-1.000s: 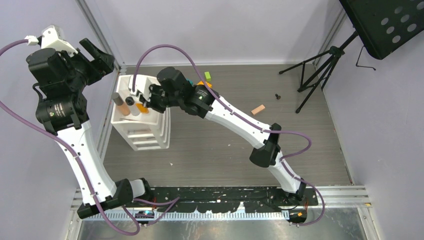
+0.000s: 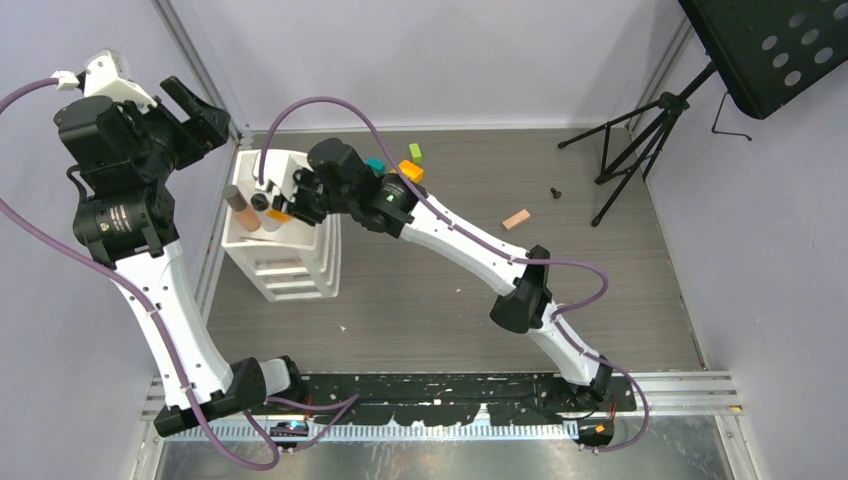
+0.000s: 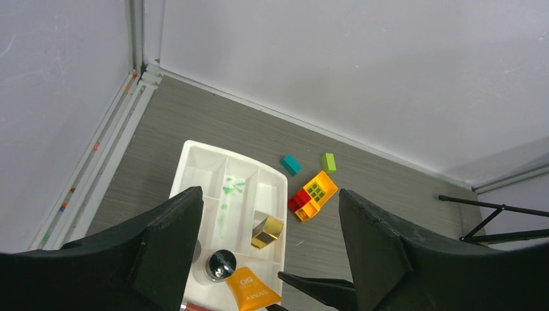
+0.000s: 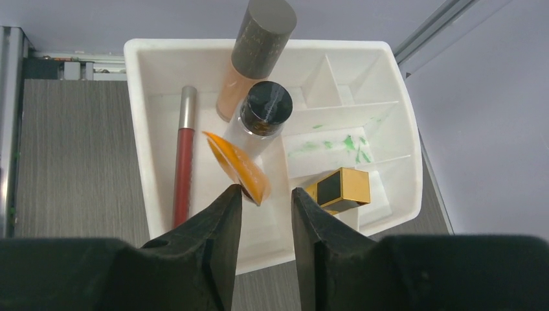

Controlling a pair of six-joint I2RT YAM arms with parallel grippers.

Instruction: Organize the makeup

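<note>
The white organizer [image 2: 255,245] stands at the left of the floor. Inside it, an orange tube [image 4: 241,170] leans beside a clear bottle with a black cap [image 4: 259,116]. A tan bottle with a grey cap [image 4: 256,55] stands to the left of them, and a red tube with a silver cap [image 4: 184,162] lies along one side. A gold box [image 4: 346,189] occupies a divided compartment. My right gripper is open over the organizer; the orange tube's end is by one fingertip, not clamped. My left gripper hangs open and empty, up at the left.
An orange and red toy piece [image 3: 313,195], a teal block [image 3: 291,164] and a green block [image 3: 328,162] lie beside the organizer. A tan block [image 2: 516,219] is farther right. A black stand [image 2: 655,130] occupies the back right; the middle floor is clear.
My right gripper has shifted slightly left over the organizer, covering more of the clear bottle in the top view. The orange tube's visible part sits slightly farther left. The left arm looks still.
</note>
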